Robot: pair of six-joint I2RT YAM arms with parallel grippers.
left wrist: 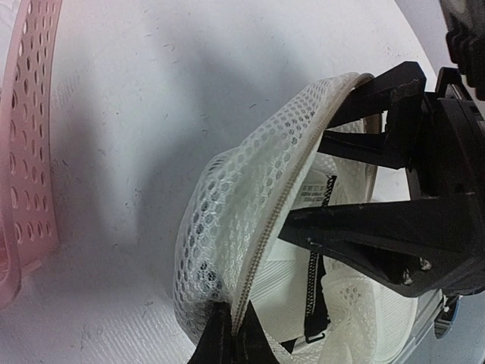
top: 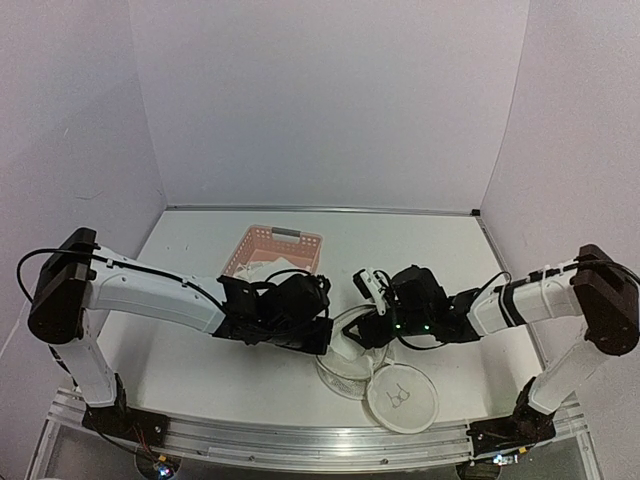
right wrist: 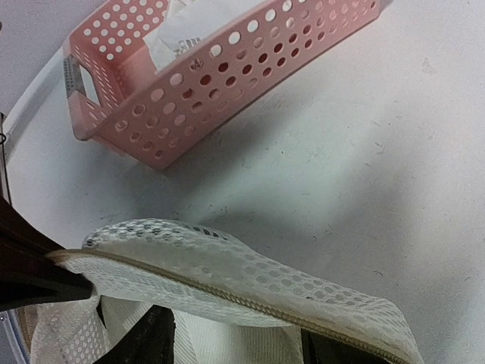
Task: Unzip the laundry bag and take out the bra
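The white mesh laundry bag (top: 345,385) stands unzipped, its round lid (top: 402,412) with a bra drawing folded toward the front. My left gripper is shut on the bag's zippered rim (left wrist: 276,205) at the left side. My right gripper (top: 357,335) reaches over the opening with its fingers (left wrist: 341,235) spread wide, the lower one inside the rim. In the bag lies white ribbed fabric (left wrist: 276,299), apparently the bra, alongside a black toothed strip (left wrist: 314,296). In the right wrist view the rim partly hides the right fingertips, and no fabric appears clamped between them.
Behind the left arm stands a pink perforated basket (top: 300,248) with white cloth (right wrist: 186,38) inside. Open table (top: 420,235) stretches behind and to the right of the bag. The two grippers are close together over the bag.
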